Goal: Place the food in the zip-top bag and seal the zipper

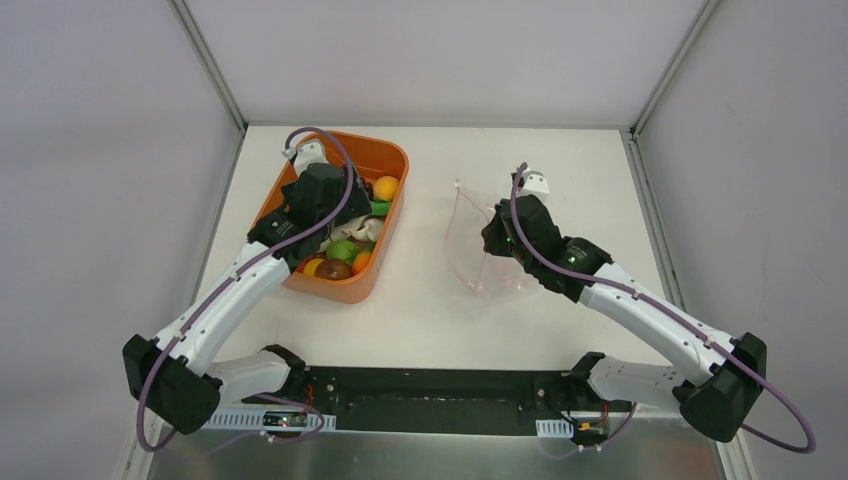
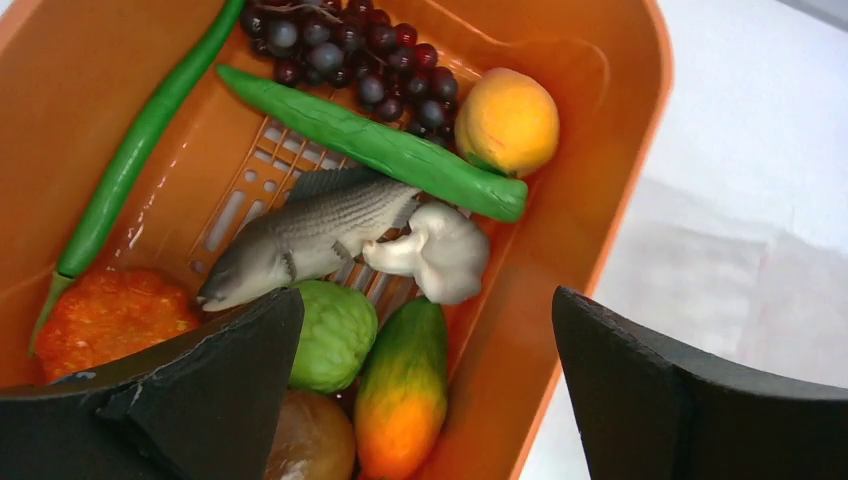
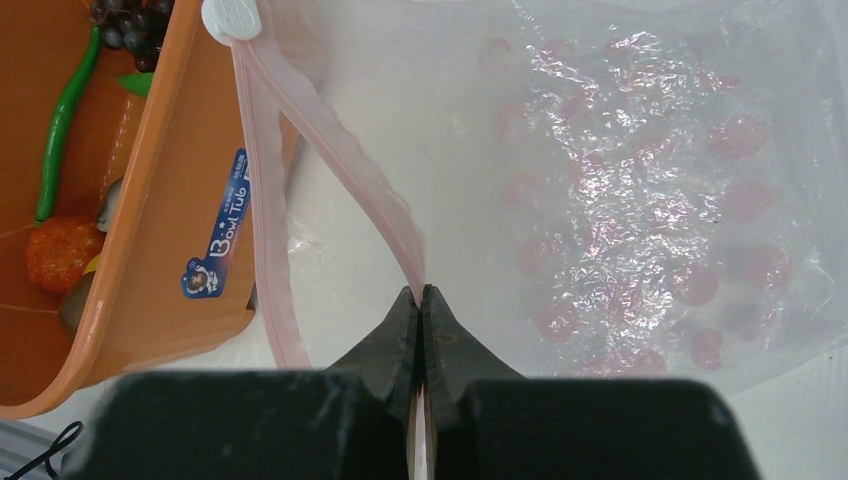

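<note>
The clear zip top bag [image 3: 640, 200], with pink dots and a pink zipper edge [image 3: 340, 150], lies on the table at centre right. My right gripper is shut on one side of its mouth; the zipper strip runs to the fingertips, and the other side hangs apart, leaving a gap. Over the orange tub, my left gripper stands open, with nothing held. Below it in the left wrist view are a white mushroom-like piece [image 2: 445, 255], a fish [image 2: 300, 240], a papaya [image 2: 405, 390], a green round vegetable [image 2: 335, 335] and a green pepper [image 2: 380, 140].
The orange tub [image 1: 402, 190] stands on the left of the table, its wall between the food and the bag. Grapes [image 2: 350, 45], a peach [image 2: 508, 120] and a red-orange lumpy piece [image 2: 115, 320] also lie inside. The table's front middle is bare.
</note>
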